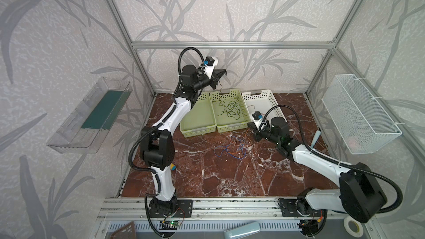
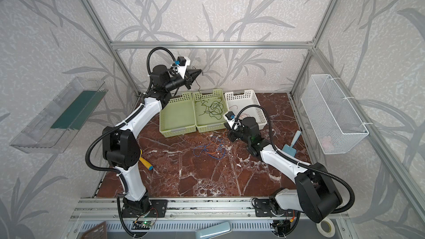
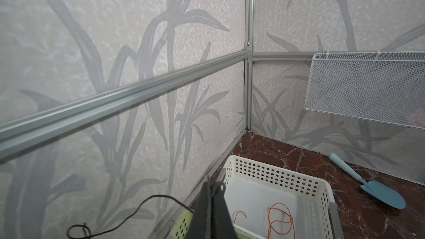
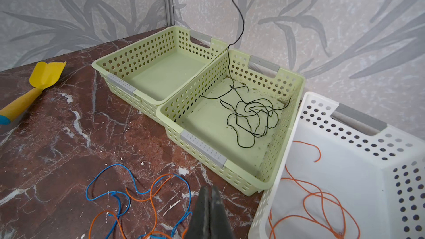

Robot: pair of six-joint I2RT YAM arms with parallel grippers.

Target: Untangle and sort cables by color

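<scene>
High at the back, my left gripper [image 1: 224,71] is shut on the black cable [image 4: 243,22], which hangs down into the middle green basket [image 4: 265,181]. The rest of the black cable lies in loose loops on that basket's floor. My right gripper is shut with nothing between its fingers, in front of the baskets; the hanging cable is well clear of it. Blue cable [image 4: 116,165] and orange cable [image 4: 151,194] lie tangled together on the table. More orange cable [image 4: 339,234] rests in the white basket [image 4: 363,168].
The left green basket [image 4: 168,66] is empty. A yellow scoop [image 4: 45,74] lies at the table's left, a blue trowel [image 3: 384,193] at its right. Wire baskets [image 1: 363,112] hang on the side walls. The front of the table is clear.
</scene>
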